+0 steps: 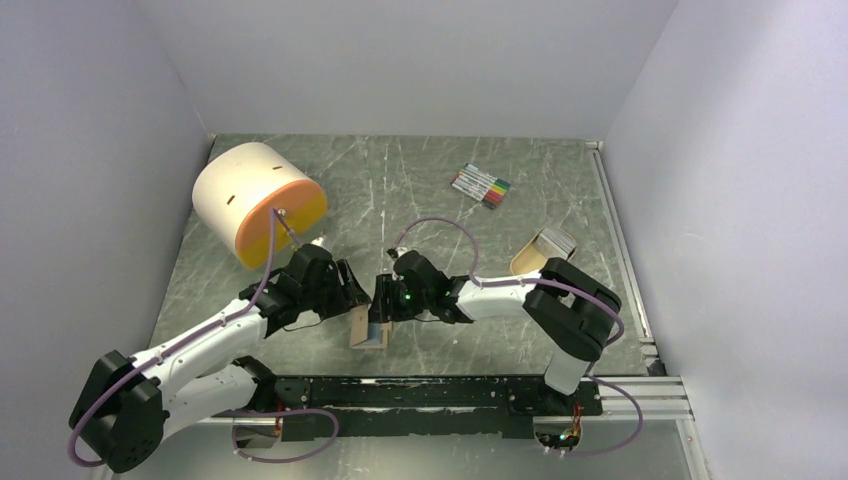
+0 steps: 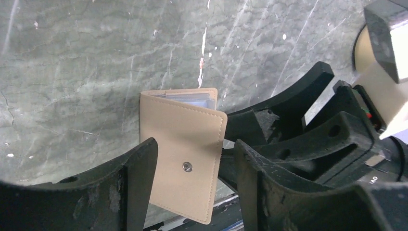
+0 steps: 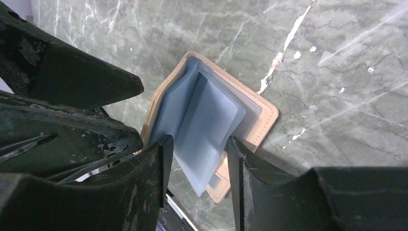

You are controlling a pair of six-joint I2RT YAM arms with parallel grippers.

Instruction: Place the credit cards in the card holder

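The beige card holder (image 1: 368,329) lies near the table's front edge with its cover partly raised. In the right wrist view its bluish clear sleeves (image 3: 207,120) show between the covers; no card can be made out in them. My left gripper is open over the snap-button cover (image 2: 180,154), one finger on each side in view. The open right gripper is at the sleeves, its fingers apart around the leaf edges. Both grippers stand close together, the other arm's black fingers (image 3: 96,91) filling part of the right wrist view.
Pale flat items, perhaps the cards (image 1: 556,241), rest in a tan box (image 1: 528,261) at the right. A large cream cylinder (image 1: 240,190) stands back left. Coloured markers (image 1: 481,186) lie at the back; the middle of the table is mostly bare.
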